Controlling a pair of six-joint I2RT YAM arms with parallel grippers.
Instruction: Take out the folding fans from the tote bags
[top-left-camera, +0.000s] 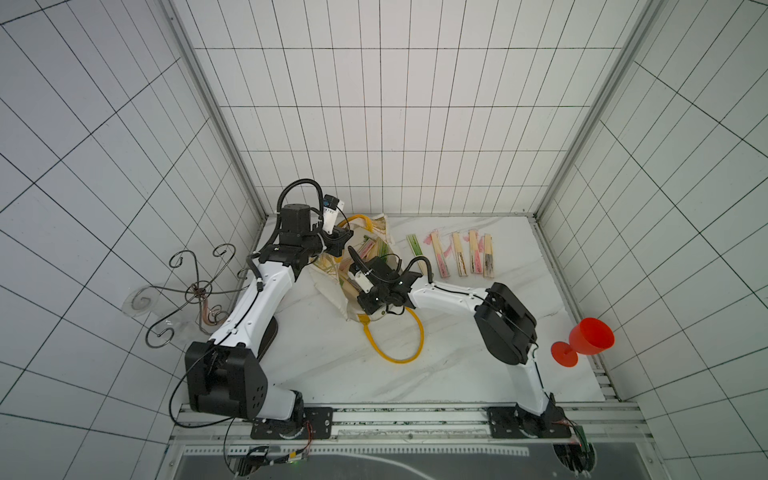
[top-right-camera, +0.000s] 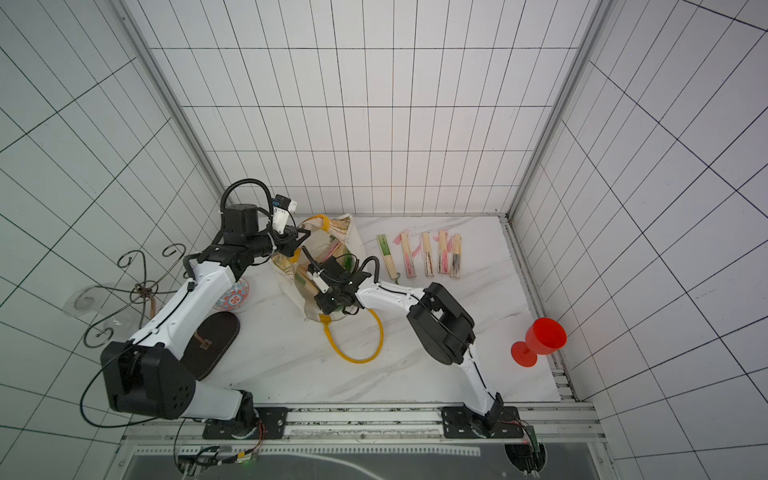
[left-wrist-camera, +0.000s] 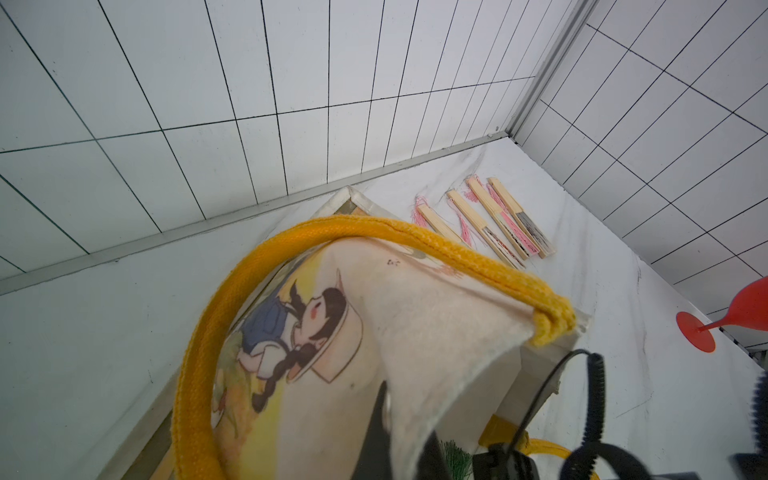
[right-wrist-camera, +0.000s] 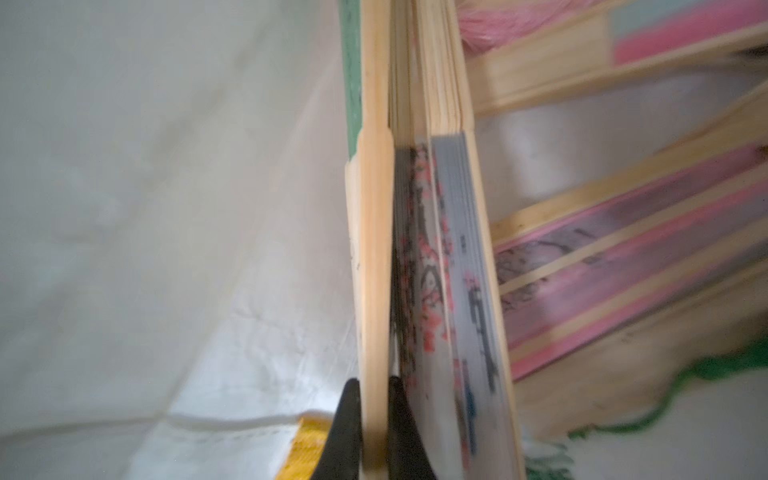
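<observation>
The pale printed tote bag (top-left-camera: 334, 294) lies open at left centre, its yellow handles (left-wrist-camera: 264, 256) showing. My left gripper is shut on the bag's upper edge, with the thin fabric running between its fingers. Inside the bag, my right gripper is shut on a wooden folding fan (right-wrist-camera: 374, 240), gripping its narrow side. A grey-and-red patterned fan (right-wrist-camera: 448, 264) lies right against it. Pink fans (right-wrist-camera: 608, 248) rest farther right in the bag. From above, the right wrist hides part of the bag's contents.
Several folding fans (top-left-camera: 460, 254) lie in a row on the table right of the bag. A red goblet (top-left-camera: 592, 336) stands at the right edge, a curled metal rack (top-left-camera: 196, 292) at the left. The front table is mostly clear.
</observation>
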